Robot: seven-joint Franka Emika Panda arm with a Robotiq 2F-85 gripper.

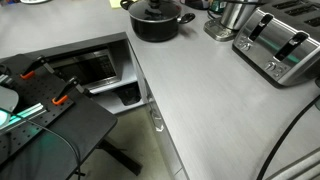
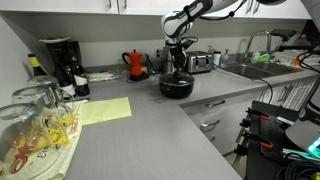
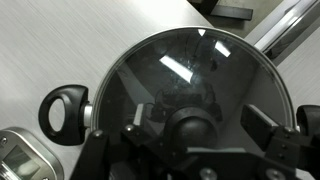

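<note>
A black pot [image 2: 176, 86] stands on the counter at the back, also seen at the top of exterior view 1 as a dark pot [image 1: 157, 24] with side handles. Its glass lid [image 3: 180, 75] is on and fills most of the wrist view, with a round black knob [image 3: 190, 128] in the middle. My gripper is open over the lid, one dark finger on either side of the knob. Whether the fingers touch the knob or lid cannot be told. In exterior view 2 the arm [image 2: 181, 42] reaches down above the pot.
A silver toaster [image 1: 283, 40] and a metal container [image 1: 228, 18] stand right of the pot. A red kettle [image 2: 136, 66], bottles and a tray of glasses [image 2: 42, 130] occupy the left side. Grey counter [image 1: 215, 105] in front is clear.
</note>
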